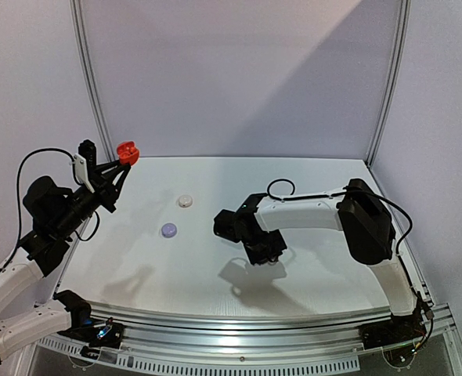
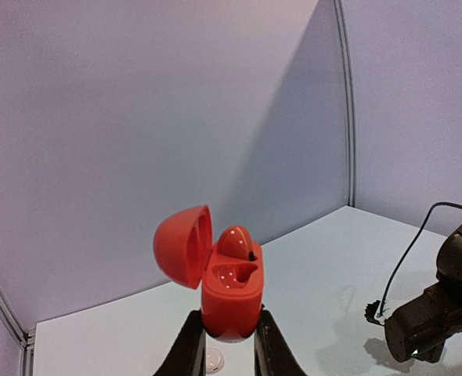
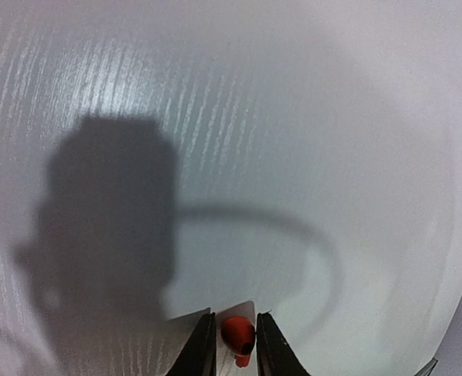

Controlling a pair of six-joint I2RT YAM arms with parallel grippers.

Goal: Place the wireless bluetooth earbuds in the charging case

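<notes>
My left gripper is shut on the red charging case (image 2: 231, 294), held up at the left with its lid (image 2: 182, 247) open. One red earbud (image 2: 235, 241) sits in the case; the compartment nearer the camera looks empty. My right gripper is low over the table at centre right, part open around a red earbud (image 3: 238, 334) lying between its fingers; whether they touch it I cannot tell.
A white round disc (image 1: 185, 200) and a lilac disc (image 1: 168, 229) lie on the left half of the table (image 1: 137, 266). The back and front-left of the table are clear.
</notes>
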